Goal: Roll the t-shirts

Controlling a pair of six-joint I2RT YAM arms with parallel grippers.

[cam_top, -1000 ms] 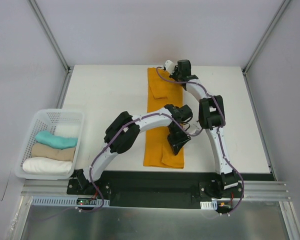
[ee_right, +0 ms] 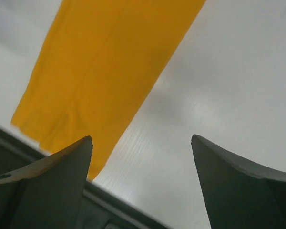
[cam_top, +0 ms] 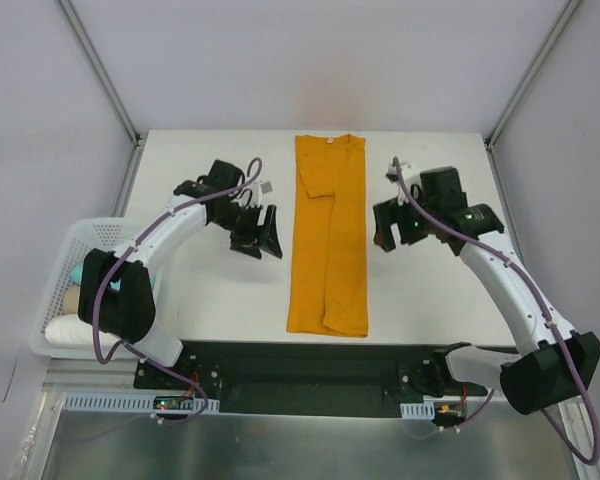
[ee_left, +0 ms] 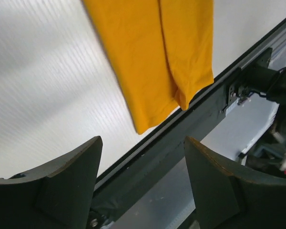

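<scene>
An orange t-shirt (cam_top: 310, 270) lies folded into a long strip down the middle of the white table, its top at the back edge and its hem near the front edge. My left gripper (cam_top: 256, 240) hovers over the table left of the shirt; in the left wrist view its fingertips (ee_left: 90, 152) are apart with nothing between them. My right gripper (cam_top: 388, 230) stands open just right of the shirt, empty, with the lower part of the strip showing in the right wrist view.
A white basket (cam_top: 50, 300) at the left holds rolled cloths, partly under the left arm. Bare table (cam_top: 440, 305) lies either side of the shirt. A dark rail (cam_top: 300, 356) runs along the front edge.
My left gripper has moved from over the shirt out to its left. My right gripper has come down from the shirt's top end toward the front and right. The shirt looks unchanged.
</scene>
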